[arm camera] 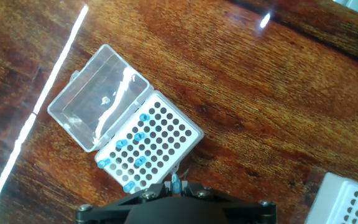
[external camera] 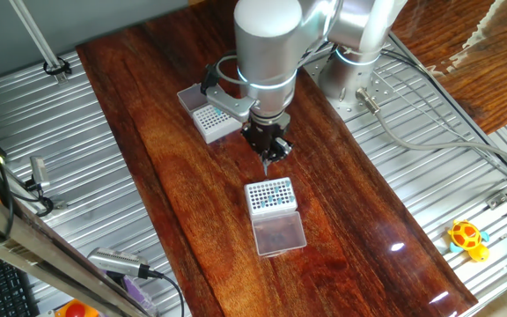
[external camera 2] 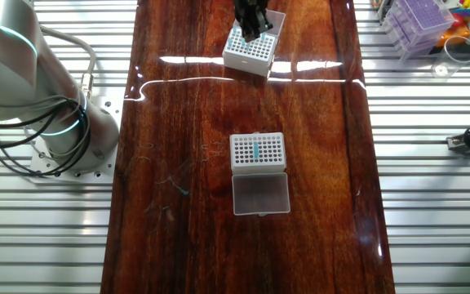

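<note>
My gripper (external camera: 267,155) points down just behind the near white tip box (external camera: 271,196), above the table and apart from the box. A slim pale-blue pipette tip (arm camera: 176,184) is pinched between its fingers, best seen in the wrist view. Several blue tips sit scattered in the holes of that white tip box, and its clear lid (arm camera: 101,99) lies folded open. Another white tip box (external camera 2: 257,153), also open, holds a short row of blue tips near its middle. In exterior view 2 the gripper (external camera 2: 254,34) partly covers the first box.
The dark wooden table (external camera: 174,202) is bare around both boxes. The second box (arm camera: 347,202) shows at the lower right of the wrist view. A purple rack (external camera 2: 419,24) and a clear cup (external camera 2: 455,55) stand off the table's edge. A toy turtle (external camera: 466,236) lies to the right.
</note>
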